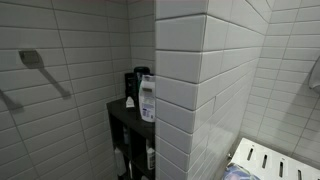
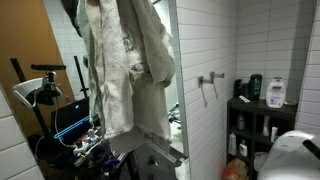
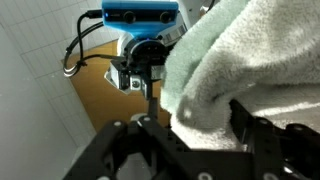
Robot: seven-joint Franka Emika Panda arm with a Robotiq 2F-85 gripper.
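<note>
A cream towel with a pale green part (image 3: 215,85) fills the right of the wrist view. My gripper is open, its dark fingers (image 3: 150,97) apart, with towel cloth lying in front of and between them. The other finger is partly covered by a fold, so how deep the cloth sits cannot be told. In exterior view 2, a light towel (image 2: 125,65) hangs down large in the foreground. Neither exterior view shows my fingertips clearly.
A black shelf (image 2: 245,108) with several bottles, including a white bottle (image 2: 277,93), stands in the tiled corner. Wall hooks (image 2: 206,79) are on the white tiles. A white slotted surface (image 1: 270,160) lies at lower right.
</note>
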